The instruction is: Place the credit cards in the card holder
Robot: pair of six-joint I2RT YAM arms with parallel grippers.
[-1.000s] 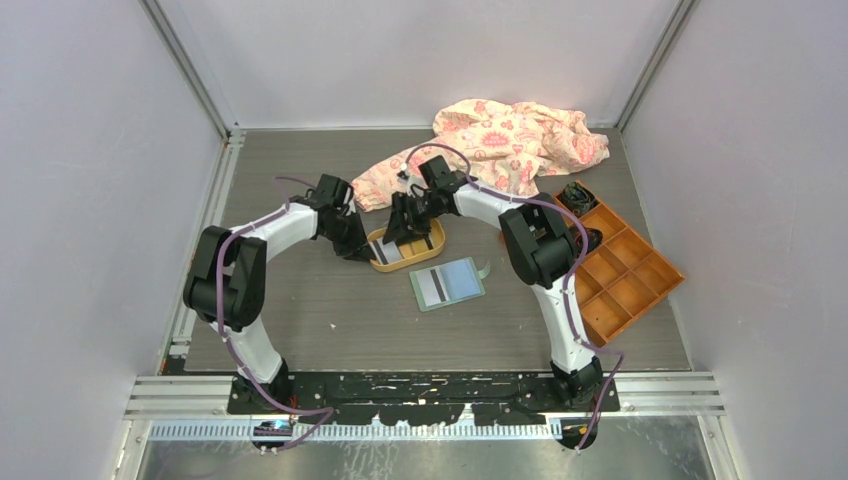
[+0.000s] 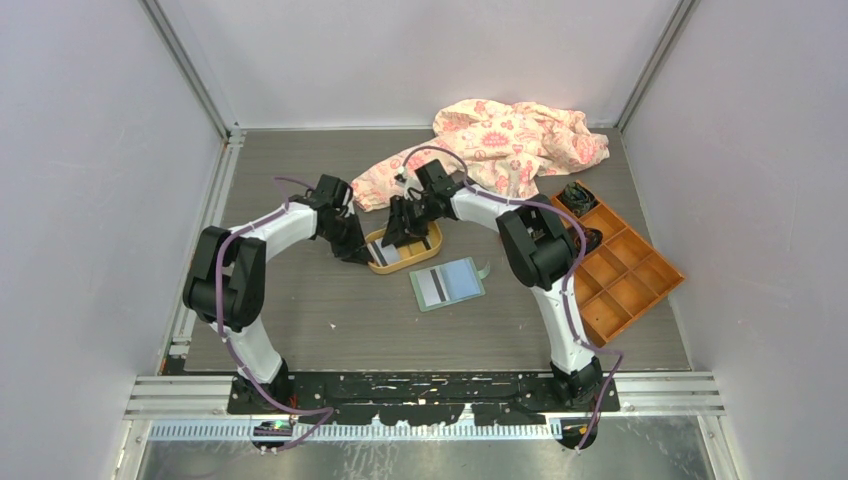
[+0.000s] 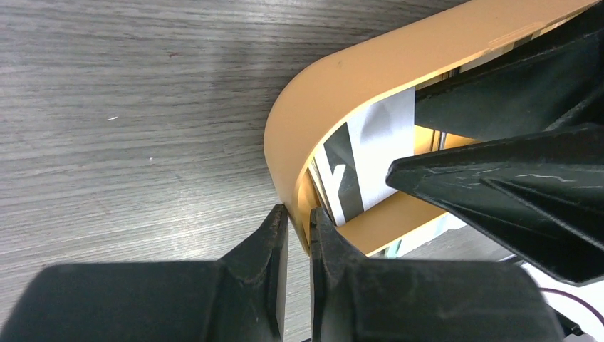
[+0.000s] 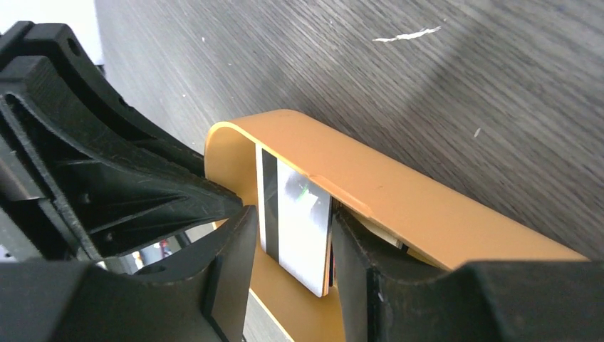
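Note:
A tan oval tray lies mid-table with the cards in it. Its left end wall is pinched by my left gripper, which is shut on that rim. A pale card with a dark stripe lies inside, on top of others. My right gripper reaches into the tray over this card, fingers apart, one along each side of its face; I see no firm grip. In front of the tray, the card holder lies open and flat, with a blue panel and a grey striped panel.
A flowered cloth is bunched behind the tray. At the right stands a brown compartment box with dark items in its back cells. The left and front parts of the table are clear.
The right gripper went slightly left, staying over the tray. The tray has shifted slightly left. The left gripper and the card holder have barely moved.

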